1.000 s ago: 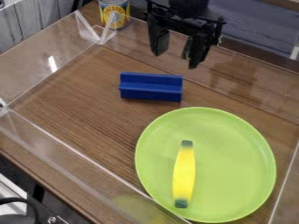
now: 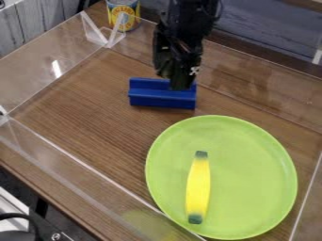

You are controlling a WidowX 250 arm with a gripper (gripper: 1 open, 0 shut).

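My black gripper (image 2: 176,62) hangs over a blue block (image 2: 161,99) on the wooden table, its fingers open and reaching down close to the block's top, partly covering its right half. A yellow elongated object (image 2: 198,186) with grey ends lies on a green plate (image 2: 251,169) at the lower right.
A can (image 2: 122,14) stands at the back left beside a clear plastic piece. Clear barriers run along the left edge (image 2: 51,151). The wooden surface is free left of the blue block and to the back right.
My gripper has moved left and down toward the blue block and turned, so its fingers now sit nearer above it. The block, plate and yellow object have not moved.
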